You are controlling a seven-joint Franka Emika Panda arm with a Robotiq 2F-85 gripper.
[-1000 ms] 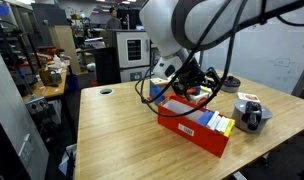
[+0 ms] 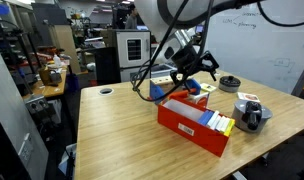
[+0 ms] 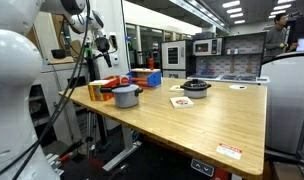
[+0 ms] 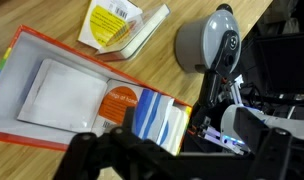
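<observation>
My gripper [image 2: 206, 70] hangs above the far end of the red box and is open. In the wrist view its dark fingers [image 4: 85, 157] stand wide apart over the box, with nothing held between them. The open red box [image 2: 191, 127] has a pale inside and stands on the wooden table. Flat things lie in it: a white packet [image 4: 62, 97], a packet with an orange disc [image 4: 116, 101] and blue-and-white striped items [image 4: 150, 113].
A grey pot [image 2: 252, 116] stands close beside the box, with a yellow-and-white package [image 4: 110, 22] also near. Farther off are a dark pot [image 2: 229, 83] and a blue wooden toy [image 3: 145, 77]. The table's left part [image 2: 112, 125] is clear.
The arm has risen and my gripper has moved up, away from the box. The box and the grey pot have not visibly moved.
</observation>
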